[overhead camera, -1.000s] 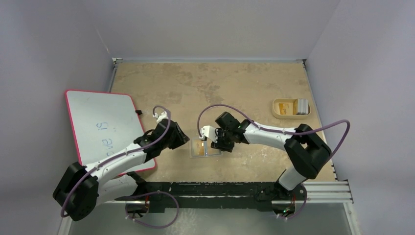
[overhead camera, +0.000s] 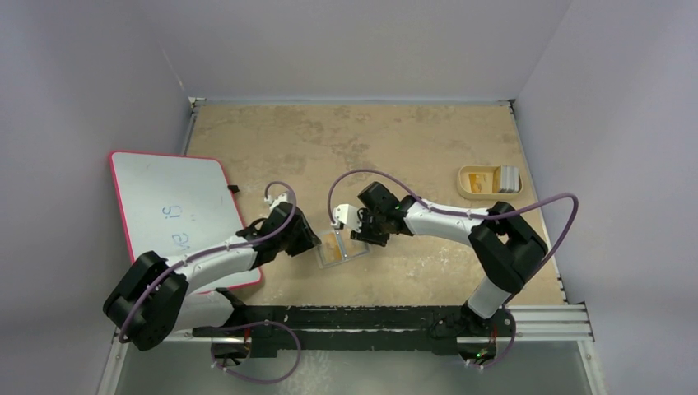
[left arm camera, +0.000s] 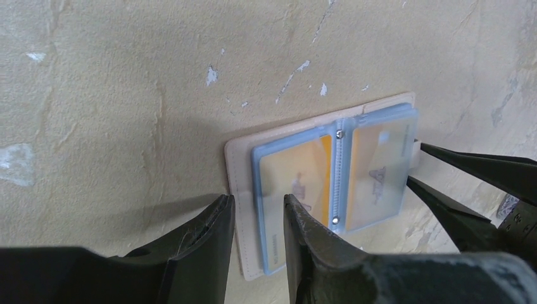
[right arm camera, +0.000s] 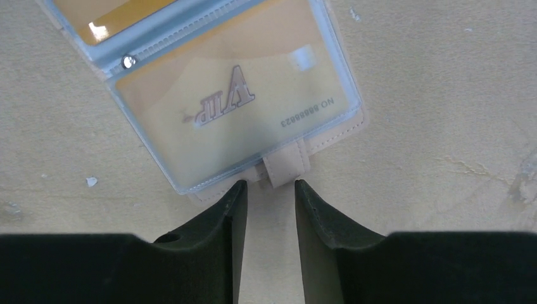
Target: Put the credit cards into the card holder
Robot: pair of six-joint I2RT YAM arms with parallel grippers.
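The card holder (overhead camera: 334, 248) lies opened flat on the table between my two grippers, its clear blue-edged pockets facing up. A yellow-edged pocket (left arm camera: 297, 196) is on its left half and a paler "VIP" pocket (right arm camera: 237, 104) on its right half. At the left end, my left gripper is part open, one fingertip beside the edge and the other over the pocket. My right gripper is part open at the other end, its fingertips around the small closing tab (right arm camera: 287, 166); whether they touch it I cannot tell.
A tan tray (overhead camera: 466, 196) at the right holds a yellowish card (overhead camera: 477, 182) and a stack of grey-white cards (overhead camera: 507, 178). On the left lies a red-rimmed whiteboard (overhead camera: 169, 193). The back of the table is clear.
The card holder has turned slightly, its right end now farther from me. My right gripper has shifted a little left and away from me. The left moved slightly right.
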